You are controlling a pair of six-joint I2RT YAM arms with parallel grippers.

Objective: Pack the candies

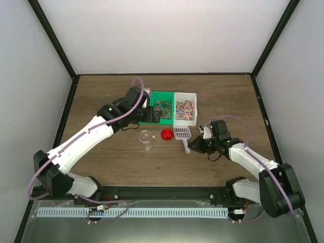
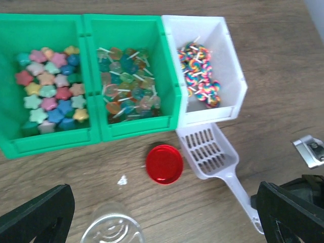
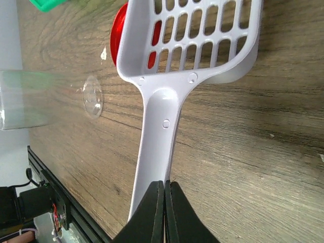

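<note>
My left gripper [image 1: 156, 114] hangs over the green trays, open and empty. In the left wrist view, one green tray [image 2: 50, 147] has star candies [image 2: 53, 88] and the other has clear lollipops [image 2: 129, 83]; the white tray [image 2: 234, 61] has swirl lollipops [image 2: 198, 73]. A white slotted scoop [image 2: 207, 152] is tilted up off the table in front of the white tray, its head meeting the tray's front edge. My right gripper is shut at the scoop's handle [image 3: 152, 157], tips pinching its thin right edge between them. A clear jar [image 2: 114, 228] and red lid [image 2: 164, 164] are nearby.
The jar [image 1: 146, 137] stands left of the red lid [image 1: 167, 134], close to the scoop. Bare table [image 1: 228, 101] lies to the right of the trays and along the front. A small white scrap [image 2: 122, 180] lies beside the lid.
</note>
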